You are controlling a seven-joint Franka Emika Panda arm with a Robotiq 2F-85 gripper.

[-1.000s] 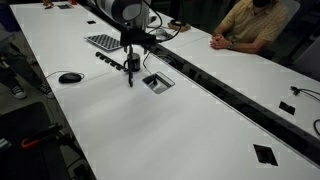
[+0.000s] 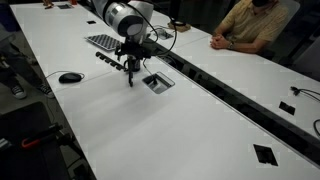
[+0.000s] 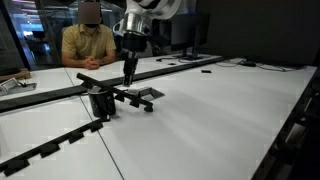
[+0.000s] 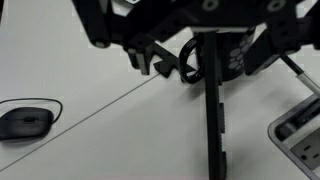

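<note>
My gripper stands open over a black mug (image 4: 235, 55) with pale paw-like marks, which is partly hidden by the hand in the wrist view. A long black notched bar (image 4: 214, 125) passes between the spread fingers in that view; whether they touch it I cannot tell. In exterior view 2 the bar (image 3: 120, 90) lies across the top of the mug (image 3: 102, 104), slanting down to the right, with the gripper (image 3: 130, 78) just behind it. A grey tray (image 3: 148, 93) with something dark in it rests beyond.
A second black notched strip (image 3: 48, 148) lies flat on the white table. A black mouse (image 4: 26, 122) with its cable is off to the left. A person (image 2: 250, 24) sits across the table. Much of the table's near side (image 2: 170, 130) is bare.
The arm has shifted slightly down and to the left in exterior view 1, bringing the gripper nearer the mug. The mug, bar and tray look unmoved.
</note>
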